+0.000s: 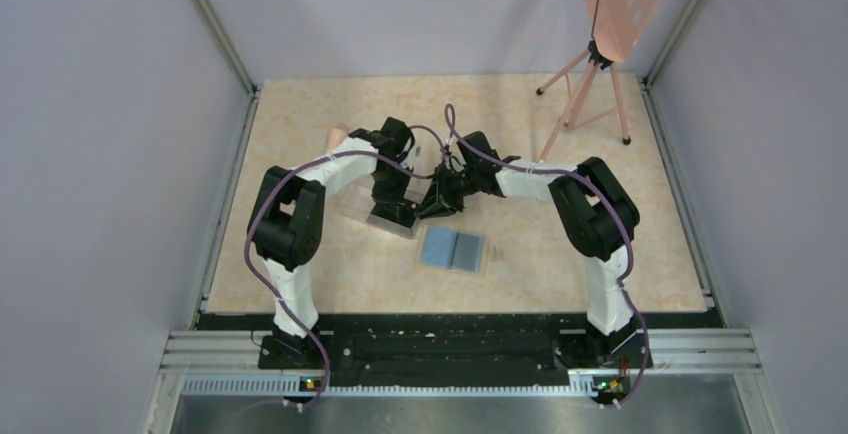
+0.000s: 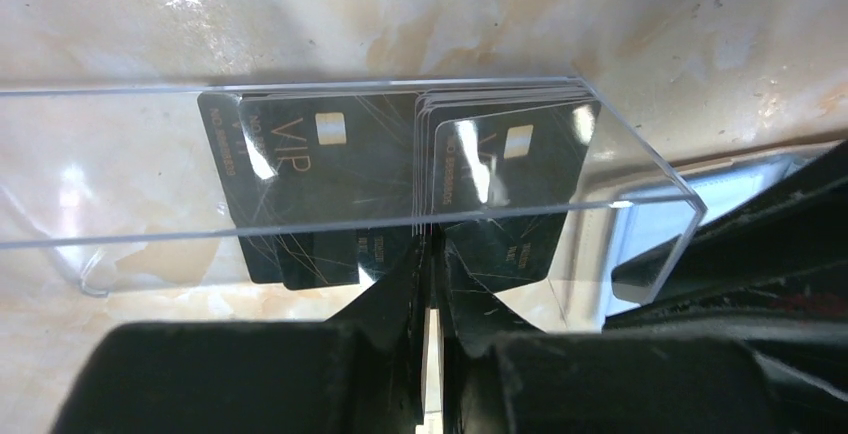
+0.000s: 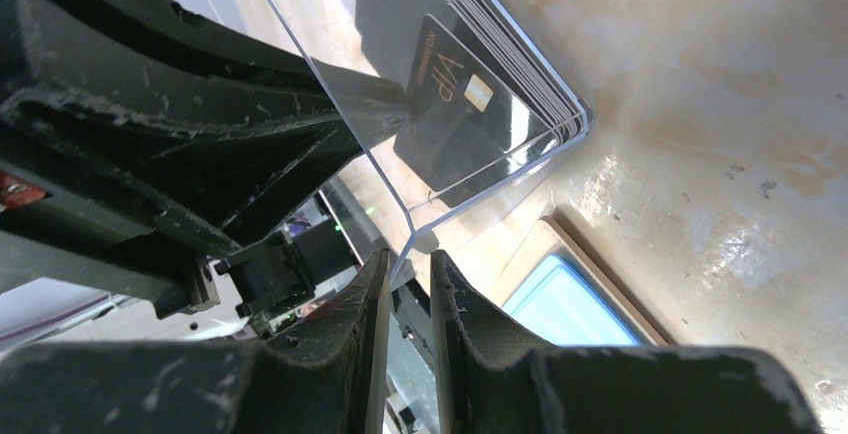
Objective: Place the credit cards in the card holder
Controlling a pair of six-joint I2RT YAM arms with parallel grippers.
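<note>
In the left wrist view, the clear card holder (image 2: 130,236) lies across the table with black VIP cards inside. A loosely fanned group (image 2: 330,169) is left of a stacked group (image 2: 510,159). The fingertips of my left gripper are close together at the near wall, by the seam between the groups. Only a narrow gap shows, and whether a card edge is in it is unclear. In the right wrist view, my right gripper is part open at the holder's corner (image 3: 410,229), the clear edge running against its left finger.
A blue and grey tray (image 1: 482,254) lies just in front of the card holder and right of it. Both arms meet closely there. A pink tripod stand (image 1: 580,104) occupies the back right. The table's front and right are otherwise clear.
</note>
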